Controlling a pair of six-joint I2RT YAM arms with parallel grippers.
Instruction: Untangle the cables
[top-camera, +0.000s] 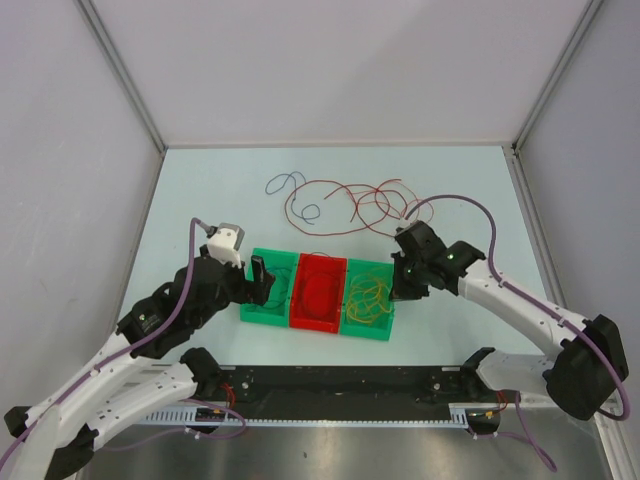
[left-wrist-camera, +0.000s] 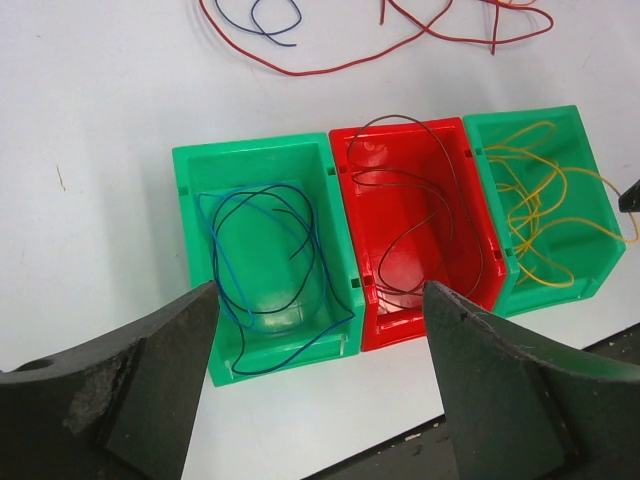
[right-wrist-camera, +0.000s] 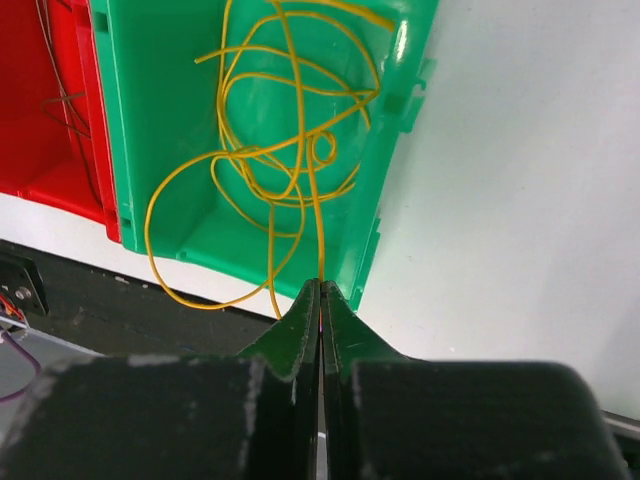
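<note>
Three joined bins stand on the white table: a left green bin (left-wrist-camera: 255, 150) with blue and black cables, a middle red bin (left-wrist-camera: 385, 225) with a thin dark cable, and a right green bin (right-wrist-camera: 165, 225) with a yellow cable (right-wrist-camera: 300, 110) in tangled loops. At that bin's outer edge my right gripper is shut; a strand of yellow cable runs straight into its fingertips. One yellow loop hangs past the bin's near rim. My left gripper is open and empty above the left green bin's near side.
Behind the bins lie a long, looped red cable (top-camera: 345, 232) and a small blue cable (top-camera: 268, 187) on the table. Bare table (top-camera: 460, 170) shows at the back right and far left. A dark bar (top-camera: 330, 378) runs along the front edge.
</note>
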